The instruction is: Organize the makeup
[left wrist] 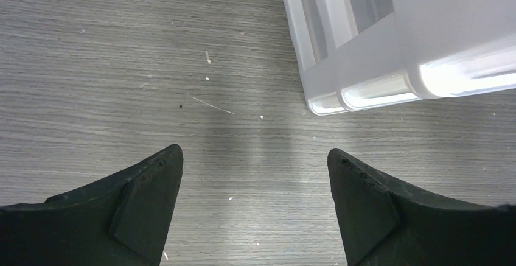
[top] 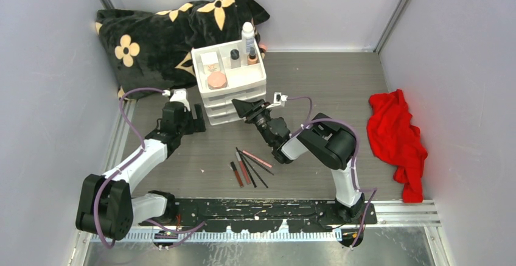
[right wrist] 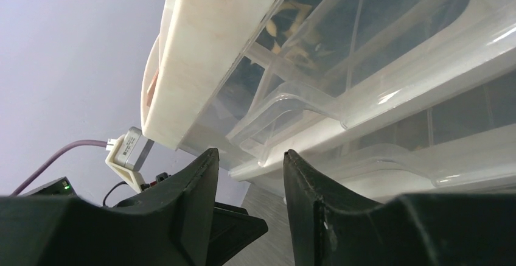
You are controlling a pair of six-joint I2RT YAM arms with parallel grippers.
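Observation:
A white organizer (top: pixel 243 84) with clear drawers stands against the pillow, its drawers pushed in. My right gripper is partly open in front of the top drawer handle (right wrist: pixel 292 98), nothing between its fingers. Whether a fingertip touches the drawer front cannot be told. To the left of the organizer, my left gripper is wide open and empty above bare table. Several makeup pencils and tubes lie in front of the organizer, among them a pink pencil (top: pixel 257 159) and a dark-capped lip tube (top: pixel 236 174). In the organizer's top tray are a peach compact (top: pixel 216 80) and bottles.
A dark flowered pillow (top: pixel 152 41) lies behind the organizer. A white spray bottle (top: pixel 248 35) rises at its back right corner. At the far right, a red cloth (top: pixel 398 144) is spread. Bare table (top: pixel 328 83) extends right of the organizer.

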